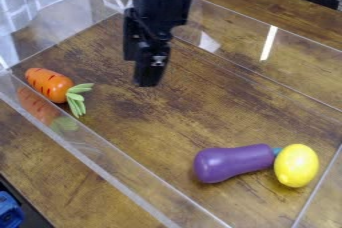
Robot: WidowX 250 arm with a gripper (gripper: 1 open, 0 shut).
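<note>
The dark gripper [144, 64] hangs over the upper middle of the wooden floor, open, its two fingers pointing down. An orange toy carrot [48, 82] with green leaves lies left of it and lower, by the clear wall. A purple toy eggplant [234, 163] lies at the lower right, with a yellow lemon [297, 166] at its right end.
Clear plastic walls [94, 150] border the wooden floor [201, 102]. The middle of the floor is bare. A blue object [8, 212] is partly visible at the bottom left corner.
</note>
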